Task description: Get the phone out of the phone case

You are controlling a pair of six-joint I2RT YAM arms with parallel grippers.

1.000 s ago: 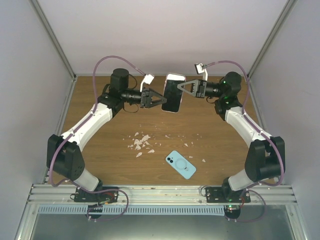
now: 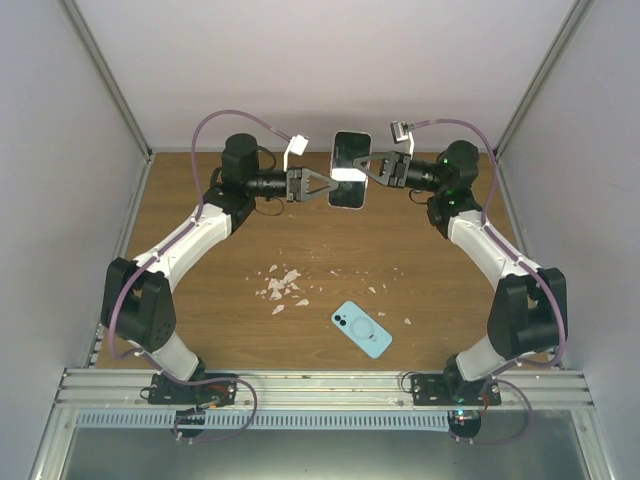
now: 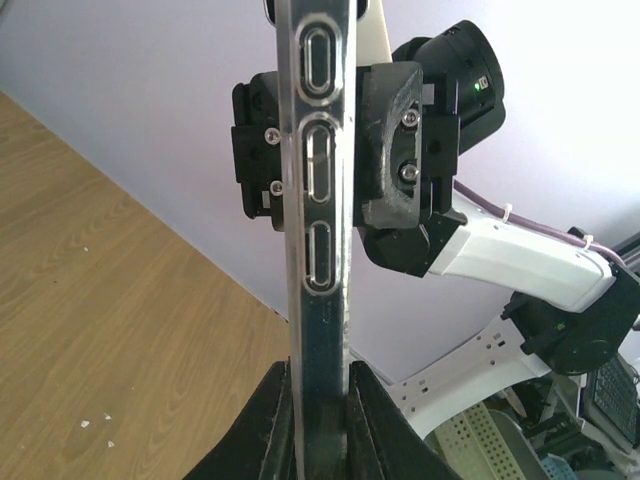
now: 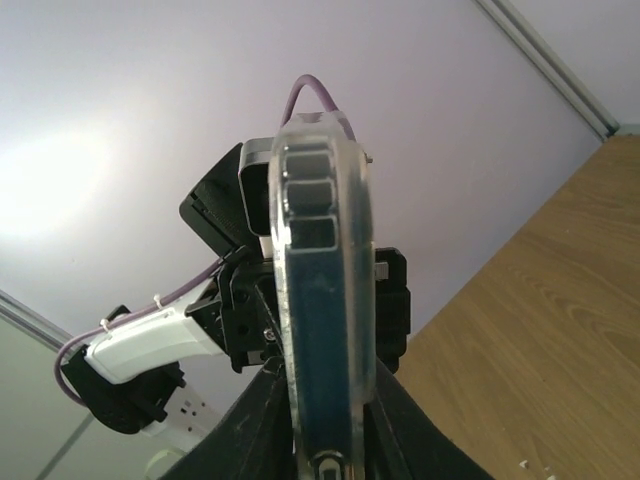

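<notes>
A dark-screened phone [image 2: 350, 198] in a clear case is held up above the table between both arms. In the left wrist view its edge stands upright, with the clear case [image 3: 318, 165] and its raised button frames along it. My left gripper [image 2: 334, 186] is shut on this edge, low in its own view. On the opposite edge, the right gripper [image 2: 360, 164] has its fingers on both sides of the cased phone [image 4: 322, 340]; whether they press on it I cannot tell. Clear case material [image 4: 310, 165] shows along that edge too.
A light blue phone-shaped object [image 2: 362, 330] with a ring lies on the table near the front. Pale flakes [image 2: 284, 283] are scattered left of centre. The wooden table [image 2: 440, 290] is otherwise mostly clear.
The cased phone has shifted toward the back of the table and turned to stand straighter in the top view. Both grippers have moved slightly with it; the blue object has stayed put.
</notes>
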